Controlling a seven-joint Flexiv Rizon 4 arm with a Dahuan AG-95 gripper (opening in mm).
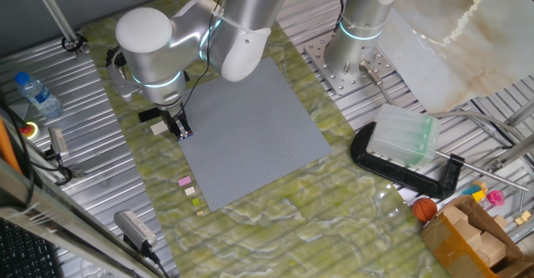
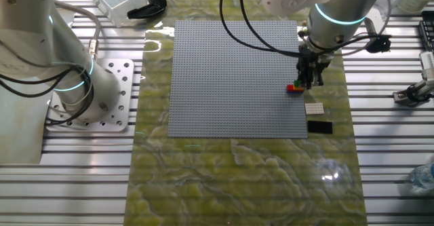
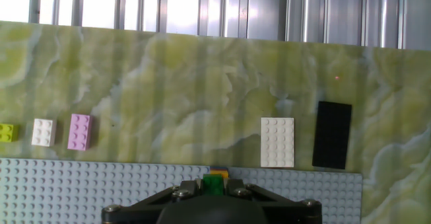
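In the wrist view a green brick [image 3: 213,184] sits between the fingertips of my gripper, which looks shut on it. An orange-yellow piece [image 3: 219,173] shows just past the green brick, at the edge of the grey baseplate [image 3: 121,183]. From the second exterior view, the gripper [image 2: 310,80] is low over the baseplate's right edge, with a red brick [image 2: 293,89] directly at its fingers and a bit of green above the red. Whether the green brick touches the pieces under it cannot be made out.
Beside the plate's edge lie a white brick [image 3: 277,142], a black brick [image 3: 332,135], a pink brick [image 3: 79,132], a smaller white brick [image 3: 43,132] and a lime brick [image 3: 7,132]. Most of the baseplate is bare. A black clamp [image 1: 400,174] stands away to the right.
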